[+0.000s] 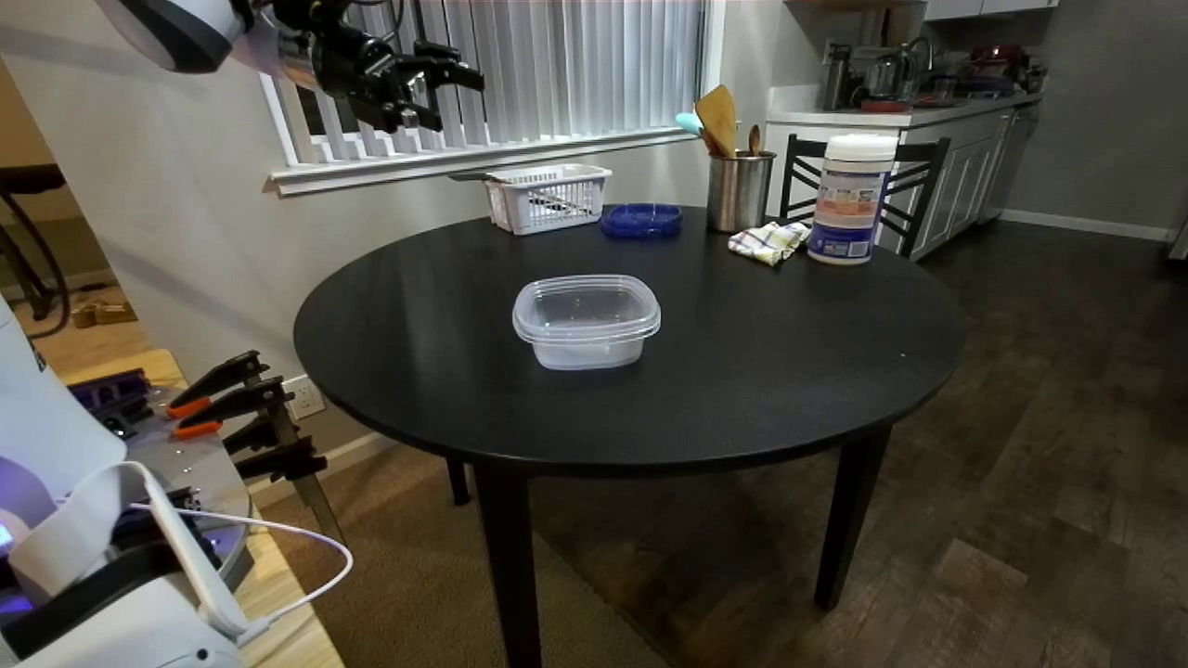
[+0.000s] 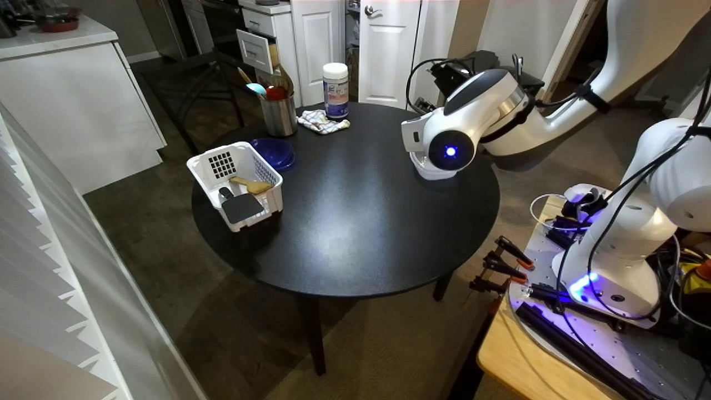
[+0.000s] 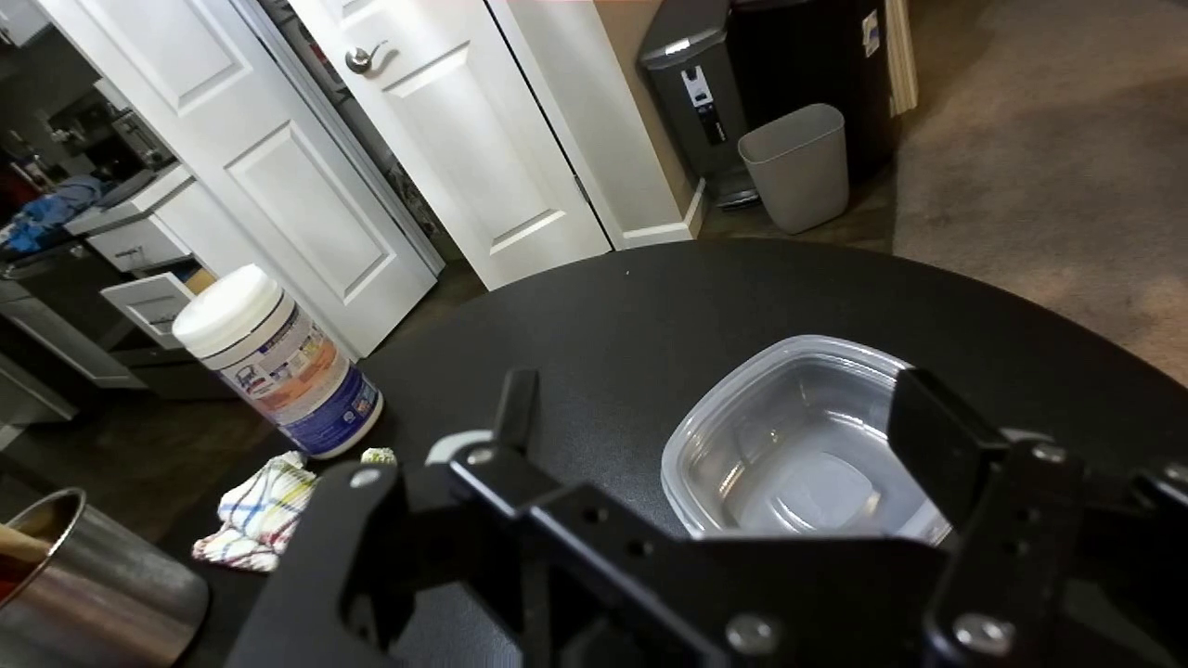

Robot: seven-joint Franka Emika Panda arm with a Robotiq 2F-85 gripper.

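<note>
High above the left side of the round black table, my gripper (image 1: 454, 102) hangs open, touching nothing. Its two dark fingers stand wide apart in the wrist view, the left fingertip (image 3: 517, 410) over bare table and the right one overlapping the edge of a clear plastic container (image 3: 802, 445). That container sits empty and uncovered near the table's middle in exterior view 1, well below the gripper. In exterior view 2 the arm's white wrist (image 2: 460, 126) covers most of the container and hides the fingers.
A white basket (image 2: 266, 193) with utensils, blue lids (image 1: 641, 221), a metal utensil holder (image 1: 740, 191), a checked cloth (image 1: 768, 241) and a wipes canister (image 1: 852, 200) line the far edge. The table around the container is clear.
</note>
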